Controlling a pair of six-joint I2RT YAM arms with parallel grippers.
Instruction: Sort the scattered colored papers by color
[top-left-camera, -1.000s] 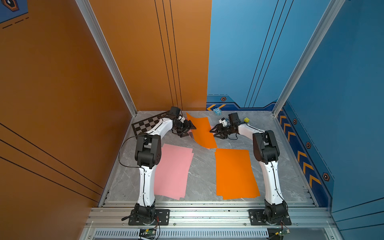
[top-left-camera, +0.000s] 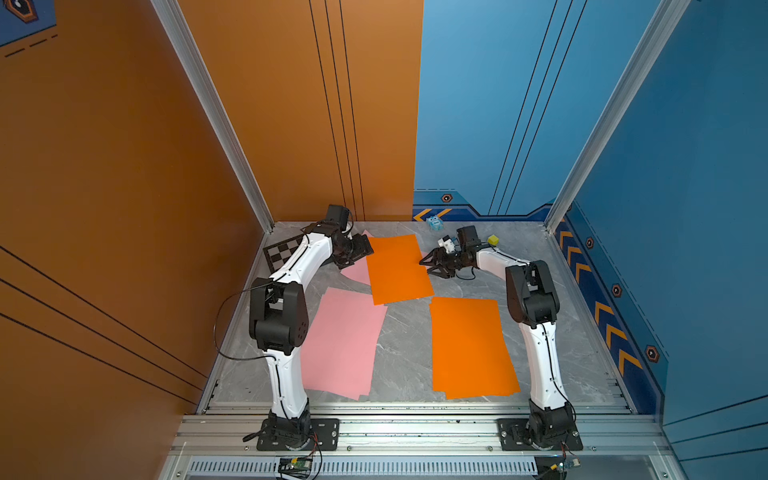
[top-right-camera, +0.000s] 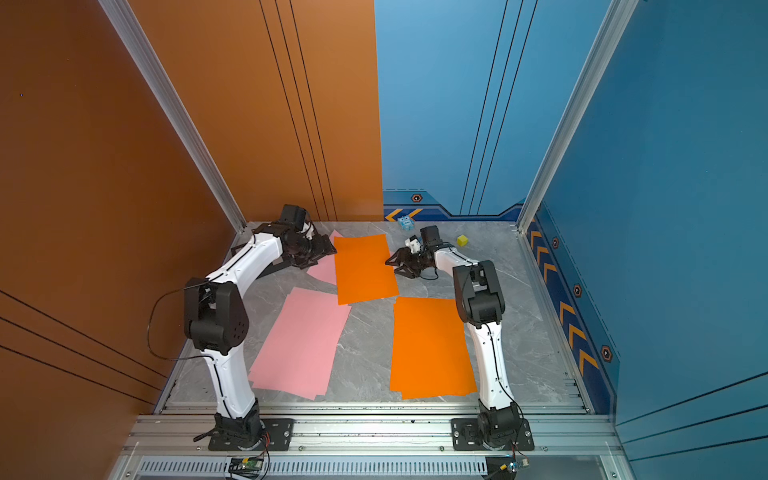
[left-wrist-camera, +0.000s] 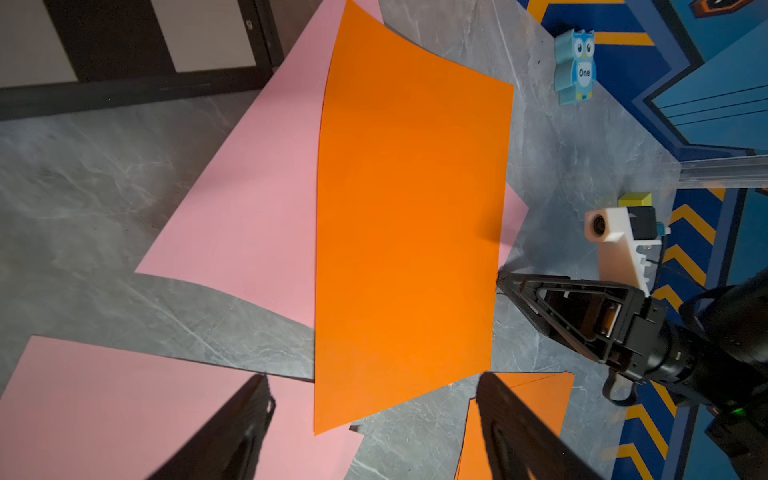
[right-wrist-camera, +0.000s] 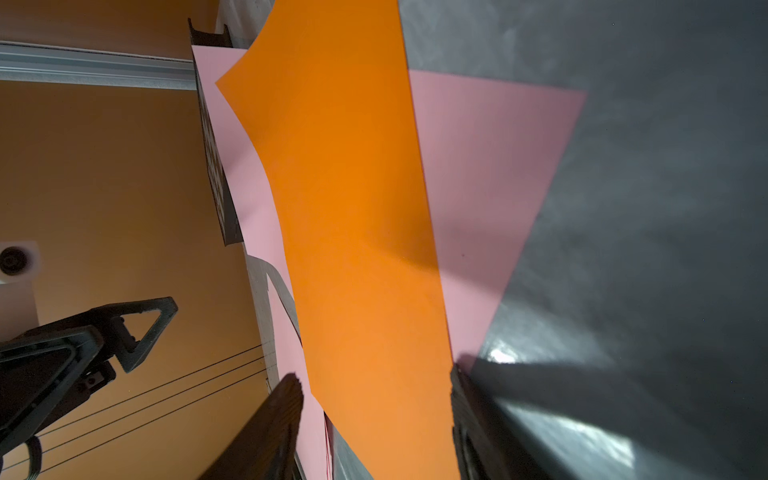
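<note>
An orange sheet (top-left-camera: 400, 268) (left-wrist-camera: 408, 224) lies over a pink sheet (top-left-camera: 356, 270) (right-wrist-camera: 496, 200) at the middle back. A pink pile (top-left-camera: 340, 344) lies front left, an orange pile (top-left-camera: 470, 348) front right. My left gripper (top-left-camera: 357, 250) hovers at the overlapping sheets' left side; in its wrist view its fingers are apart with nothing held. My right gripper (top-left-camera: 430, 262) is low at the orange sheet's right edge, fingers apart in its wrist view, one fingertip touching or very near that edge.
A checkered board (top-left-camera: 284, 252) is at back left, partly behind the left arm. A light-blue owl block (left-wrist-camera: 574, 68) and a yellow cube (top-left-camera: 493, 240) stand at the back. Bare table lies between the two front piles.
My left gripper has moved left from the middle sheets. The lifted left side of the orange sheet has flattened, and more pink shows beneath it. The right arm is nearly unmoved.
</note>
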